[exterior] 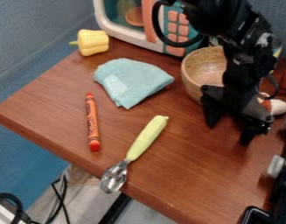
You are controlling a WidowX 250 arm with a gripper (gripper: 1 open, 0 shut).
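My black gripper is low over the right side of the wooden table, in front of a wooden bowl that it partly hides. Its fingers point down; whether they are open or shut is hard to tell. A small white and red object lies just right of it, partly hidden.
A blue cloth, an orange crayon and a green-handled spoon lie on the table's left and middle. A toy microwave and yellow pepper sit at the back. Black hardware lines the right edge.
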